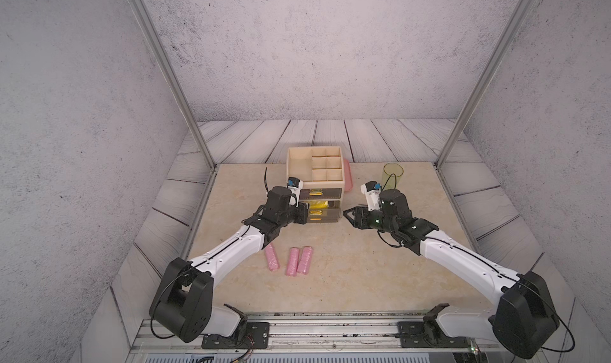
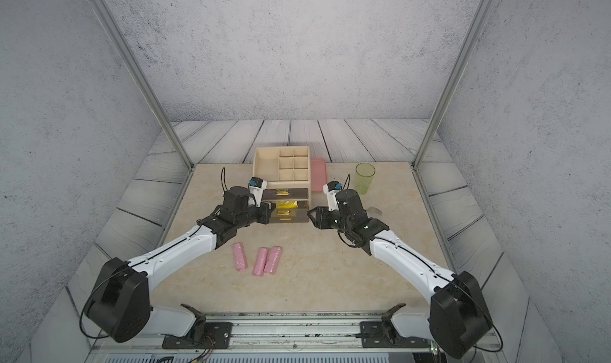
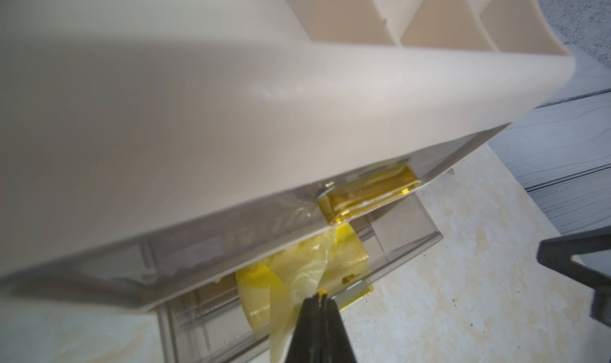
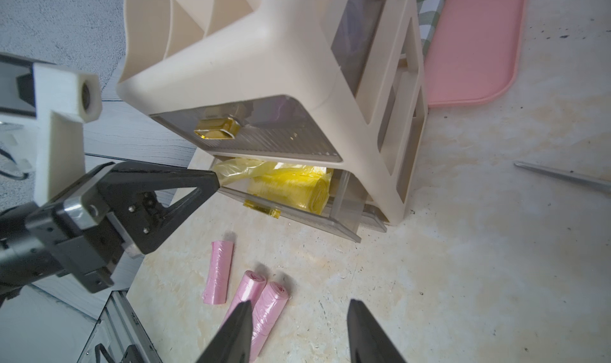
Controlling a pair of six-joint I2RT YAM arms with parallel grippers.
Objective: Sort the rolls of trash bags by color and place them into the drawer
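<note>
A cream organizer (image 1: 315, 151) has an open lower drawer (image 4: 343, 226) holding yellow bag rolls (image 4: 289, 188). My left gripper is shut at the drawer's front, by a loose yellow plastic flap that appears pinched at its tips in the right wrist view. My right gripper is open and empty, to the right of the organizer. Three pink rolls (image 1: 306, 258) lie on the table in front, left of centre.
A pink tray (image 4: 474, 44) lies beside the organizer, a green cup (image 2: 364, 178) at the back right, and a thin metal rod (image 4: 560, 175) on the table. The front right of the table is clear.
</note>
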